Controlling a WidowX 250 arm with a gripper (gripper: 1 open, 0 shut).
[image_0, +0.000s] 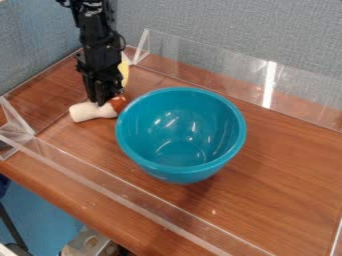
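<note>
My black gripper (102, 88) reaches down at the upper left of the camera view, its fingertips low over a white cylindrical object (88, 111) with an orange-red end, lying on the wooden surface. The gripper appears shut on the white cylindrical object, though its dark fingers partly blend together. Just behind the gripper a yellow object (124, 70) is partly hidden. A large teal bowl (181, 132) stands to the right of the gripper, with nothing visible inside it.
Clear plastic walls (267, 85) border the wooden surface, with grey padded panels behind. The wood to the right of the bowl (281, 170) is clear. A blue area with metal parts shows below the front left edge.
</note>
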